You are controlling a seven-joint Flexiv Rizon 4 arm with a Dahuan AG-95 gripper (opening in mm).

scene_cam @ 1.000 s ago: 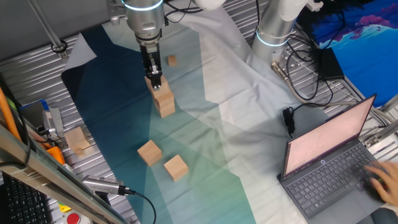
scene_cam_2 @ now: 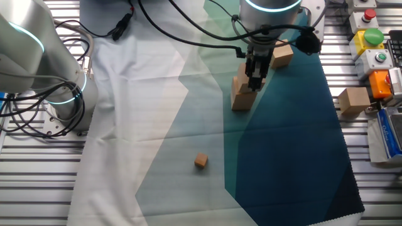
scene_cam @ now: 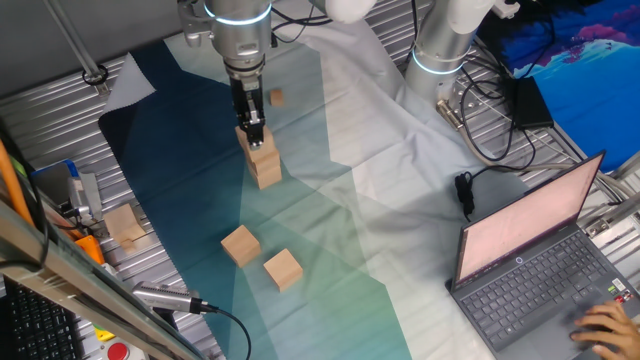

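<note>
Wooden blocks form a small stack on the cloth; its upper block (scene_cam: 264, 158) rests on a lower block (scene_cam_2: 242, 101). My gripper (scene_cam: 256, 142) points down at the top of this stack, its dark fingers overlapping the upper block in both views. From exterior view 2 the gripper (scene_cam_2: 254, 83) covers part of that block's side. Whether its fingers are closed around the wood is too small to tell. Two loose blocks, one left (scene_cam: 240, 245) and one right (scene_cam: 283, 270), lie apart from the stack. A much smaller cube (scene_cam: 277, 97) sits alone on the stack's other side.
Another wooden block (scene_cam_2: 353, 100) is off the cloth, near control buttons (scene_cam_2: 374, 37). A laptop (scene_cam: 540, 270) with a person's hand (scene_cam: 608, 330) stands at one side. The base of my arm (scene_cam: 438, 55) has cables around it. Much of the cloth is bare.
My gripper has shifted slightly right and down in exterior view 1, staying at the stack's top. The loose blocks have stayed put. The person's hand has moved over the laptop.
</note>
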